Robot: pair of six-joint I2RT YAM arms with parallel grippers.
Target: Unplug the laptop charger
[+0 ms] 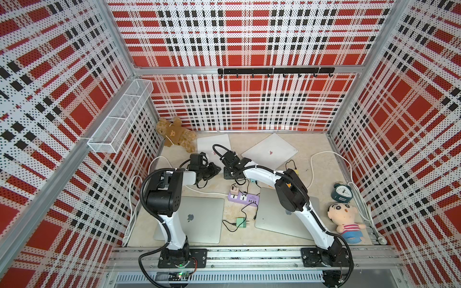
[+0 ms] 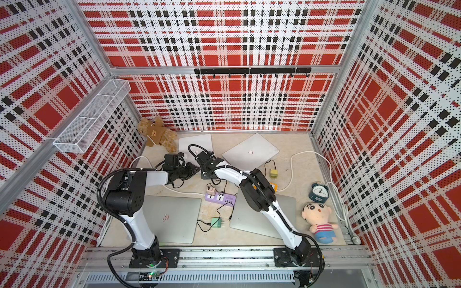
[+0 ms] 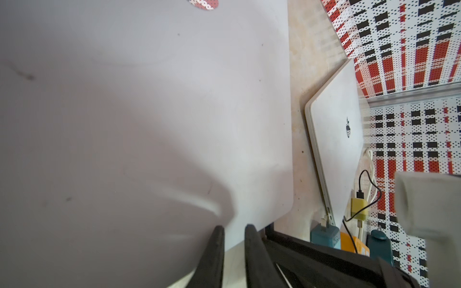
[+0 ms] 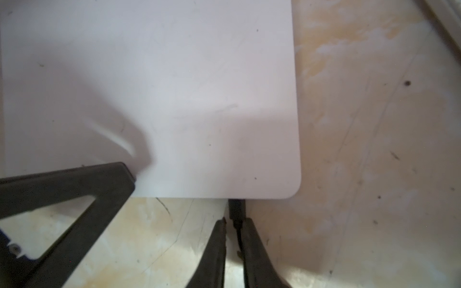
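A white laptop [image 4: 148,86] lies at the back middle, filling most of both wrist views. A black cable plug [image 4: 237,208] sticks out from its near edge. My left gripper is at that edge, fingers part open with nothing seen held. My right gripper is just short of the plug, its narrow fingertips apart from the plug body or over its cable; I see nothing clearly held. The purple power strip [image 1: 249,199] with plugged adapters lies nearer the front, below both grippers.
Silver laptops [image 1: 189,218] lie at front left and right, another [image 1: 276,146] at back right. A teddy bear [image 1: 175,132], clock [image 1: 342,192] and doll [image 1: 345,220] line the sides. A green adapter [image 1: 241,222] sits front middle.
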